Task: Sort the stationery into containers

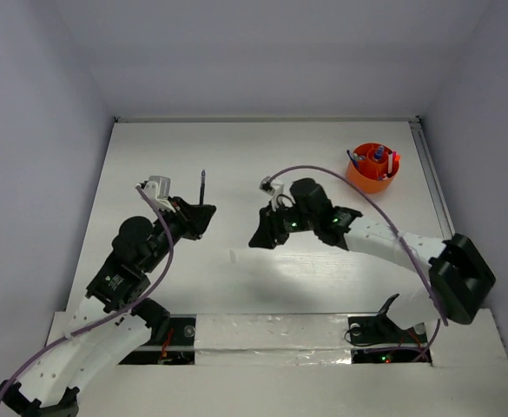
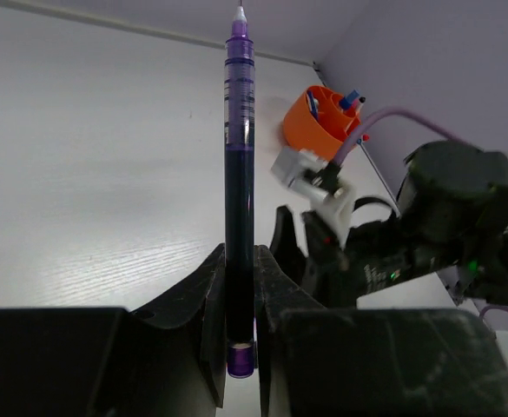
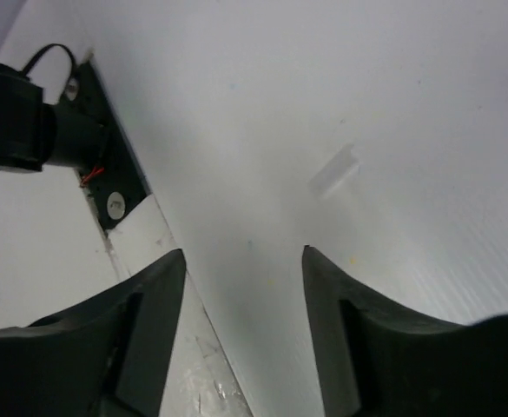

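Observation:
A purple pen point(image 2: 239, 200) stands upright between the fingertips of my left gripper, which is shut on it; in the top view it rises above that gripper point(image 1: 200, 217), left of centre. My right gripper point(image 1: 264, 233) is over the middle of the table, to the right of the pen. Its fingers are parted in the right wrist view point(image 3: 243, 269), with nothing between them. An orange divided container point(image 1: 368, 181) at the back right holds several pens or markers, also visible behind the right arm in the left wrist view.
The white table point(image 1: 254, 156) is largely bare, with free room at the back and left. A small pale strip point(image 3: 332, 172) lies on it. Grey walls enclose the back and sides; the metal rail runs along the table's edges.

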